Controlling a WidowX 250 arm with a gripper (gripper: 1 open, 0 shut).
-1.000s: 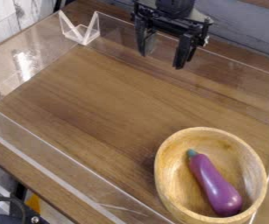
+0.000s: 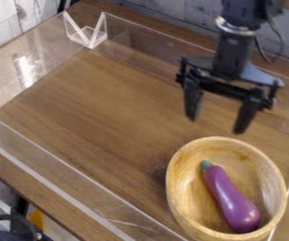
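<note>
A purple eggplant [image 2: 229, 196] with a green tip lies in a light wooden bowl [image 2: 184, 188] at the lower right of the camera view. My black gripper [image 2: 219, 111] is open and hangs above the wooden surface, behind the bowl and higher up the view. It is blurred, and nothing shows between its fingers.
The wooden surface [image 2: 77, 99] is clear to the left and middle. A clear plastic piece [image 2: 87, 28] stands at the upper left, along the raised edge. A grey wall runs behind.
The gripper has come down and forward from the back toward the bowl, moving somewhat to the right. The bowl and eggplant have not moved.
</note>
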